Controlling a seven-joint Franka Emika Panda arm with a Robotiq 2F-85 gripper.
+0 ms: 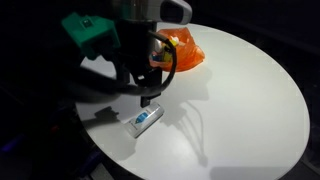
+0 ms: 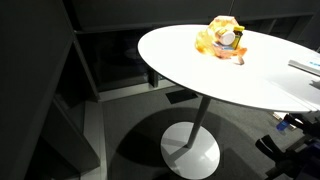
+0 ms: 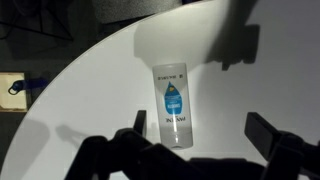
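A white bottle or tube (image 3: 173, 110) with a blue drop label lies on the white round table (image 3: 225, 95), close to its edge. In exterior view 1 the same bottle (image 1: 144, 121) is just below and in front of my gripper (image 1: 146, 92). The wrist view has my gripper open, its fingers spread wide and the bottle lying between them in the picture, apart from both. An orange bag (image 1: 183, 50) with several items inside sits farther back on the table, partly covered by the arm in exterior view 1.
Exterior view 2 places the orange bag (image 2: 222, 40) on the tabletop, with a white object (image 2: 305, 66) at the right. Much of the table's middle is bare. Beyond the table edge the drop to the floor (image 2: 130, 130) is open.
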